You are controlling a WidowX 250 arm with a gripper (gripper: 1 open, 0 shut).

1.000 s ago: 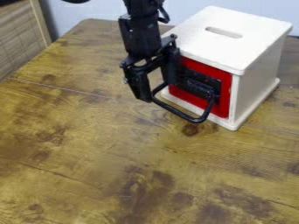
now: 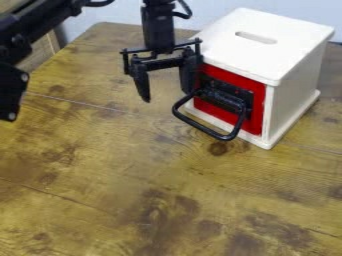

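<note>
My black gripper (image 2: 163, 78) hangs open over the wooden table, just left of a white box (image 2: 274, 45) with a red front (image 2: 261, 113). Its right finger is close to the box's upper left front. A black panel with a U-shaped black handle (image 2: 211, 131) sits on the red front, the handle sticking out low toward the table. Nothing shows between my fingers.
The wooden table (image 2: 120, 190) is clear in front and to the left of the box. Dark arm parts reach in from the upper left. The box has a slot in its top.
My gripper has risen and shifted slightly left, away from the handle. More of the arm shows at the upper left. The box looks unmoved.
</note>
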